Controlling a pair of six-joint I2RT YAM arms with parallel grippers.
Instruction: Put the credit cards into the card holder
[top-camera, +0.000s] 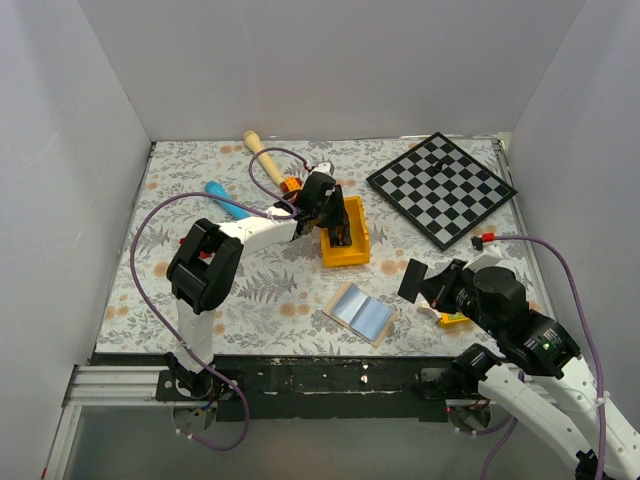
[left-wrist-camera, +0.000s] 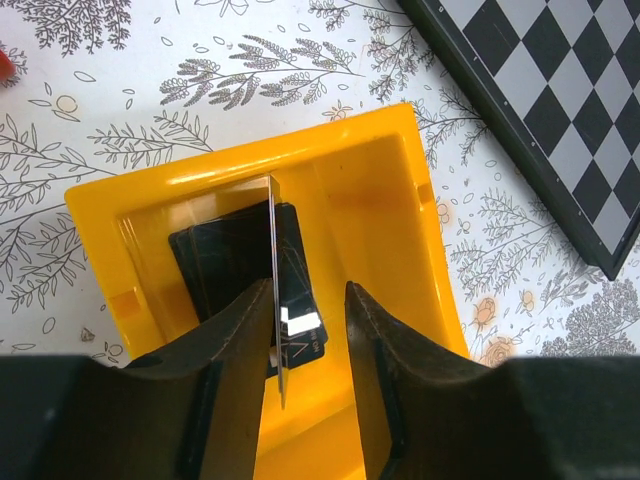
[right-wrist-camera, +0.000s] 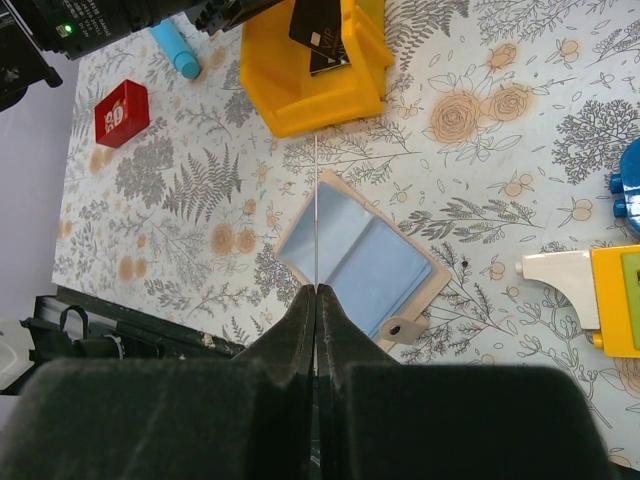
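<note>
Shut on a thin black card (top-camera: 412, 280), my right gripper holds it upright to the right of the open card holder (top-camera: 361, 312). The right wrist view shows this card edge-on, as a narrow line. The holder (right-wrist-camera: 370, 255) lies flat, tan with pale blue inside. Over the yellow box (left-wrist-camera: 410, 200), my left gripper is open. A card (left-wrist-camera: 275, 240) stands edge-on between its fingers, against the left one. Below it, black cards (left-wrist-camera: 225, 255) lie loose on the box floor. The left arm hides part of the box in the top view.
A chequered board (top-camera: 441, 190) lies right of the box. A blue tube (top-camera: 227, 200) and a wooden-coloured stick (top-camera: 262, 158) lie to the left and behind. A red box (right-wrist-camera: 122, 113) and a yellow toy (right-wrist-camera: 615, 300) are farther off. Clear table surrounds the holder.
</note>
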